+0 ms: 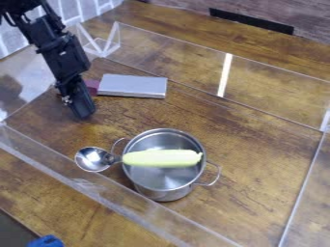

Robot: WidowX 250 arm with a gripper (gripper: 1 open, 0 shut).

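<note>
My black gripper (79, 104) is low over the wooden table at the left, just beside a grey rectangular slab (131, 86) with a dark red part at its left end. Whether its fingers are open or shut is too small and dark to tell. A steel pot (165, 183) with two handles stands at the lower middle, a pale yellow-green elongated object (161, 157) lying across it. A shiny ladle-like spoon (95, 158) lies at the pot's left.
Clear plastic panels border the work area on several sides. The wooden table (245, 116) is bare on the right and at the back. A blue object (45, 240) shows at the bottom left corner.
</note>
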